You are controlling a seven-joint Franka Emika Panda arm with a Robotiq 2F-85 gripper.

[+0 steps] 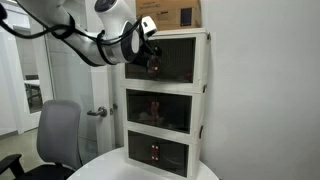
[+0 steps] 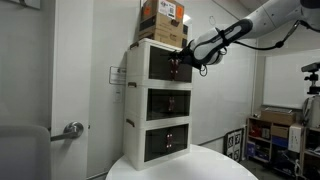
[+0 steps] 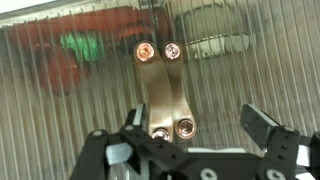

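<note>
My gripper stands open in front of the cabinet's ribbed, see-through top doors [image 3: 225,85]. Two copper-coloured strap handles [image 3: 178,88] hang side by side at the middle of these doors, fixed with round screws. In the wrist view the lower ends of both straps show between my fingers, with the left finger close beside the left strap. Contact with the handles cannot be made out. The white cabinet [image 1: 200,105] has three stacked compartments, and the doors of all three look closed. Red and green items [image 3: 82,45] show dimly behind the top doors.
Cardboard boxes [image 2: 163,22] are stacked on top of the cabinet, just above the arm. The cabinet stands on a white round table [image 2: 205,168] with bare surface in front. A grey chair [image 1: 60,135] is at the left.
</note>
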